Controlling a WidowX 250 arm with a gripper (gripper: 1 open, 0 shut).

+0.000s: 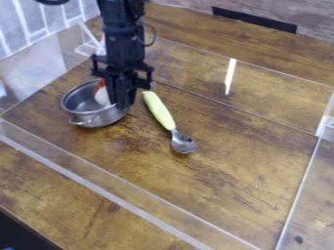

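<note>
A steel pot [85, 114] with a looped handle sits on the wooden table at left, a pinkish-white item [102, 96] partly visible inside it. The black gripper [120, 101] is lowered at the pot's right rim, its fingers dark and overlapping the rim; it looks shut, and whether anything is between the fingers is hidden. Just right of the pot lies a spoon [160, 112] with a pale yellow-green handle and a metal head toward the front.
The wooden table [248, 166] is clear to the right and front. A narrow white strip [229, 76] lies at the back right. A pale railing or wall edge runs along the upper left.
</note>
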